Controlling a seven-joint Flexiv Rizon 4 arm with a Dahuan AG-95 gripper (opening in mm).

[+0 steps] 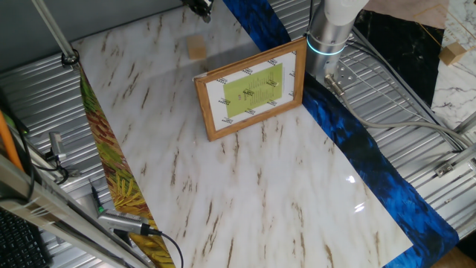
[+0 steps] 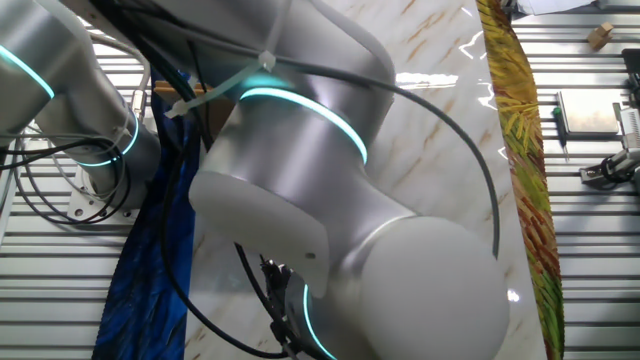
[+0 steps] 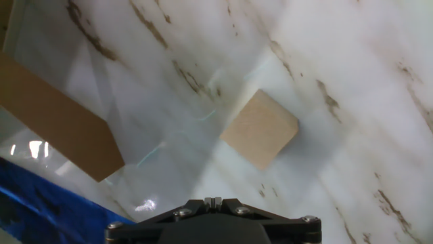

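Observation:
A small light wooden cube rests on the white marbled tabletop, near the middle of the wrist view. In exterior view 1 the same cube lies behind the upright picture frame, which has a wooden border and a green centre. At the bottom of the wrist view my gripper is shut, its fingertips together and nothing visible between them. It is apart from the cube. Only a dark bit of the gripper shows at the top edge of exterior view 1. The arm covers the cube in exterior view 2.
A brown panel, seemingly the frame's rear stand, juts in from the left of the wrist view. Blue cloth edges one side of the table, patterned cloth the other. Another wooden block lies far right. The tabletop before the frame is clear.

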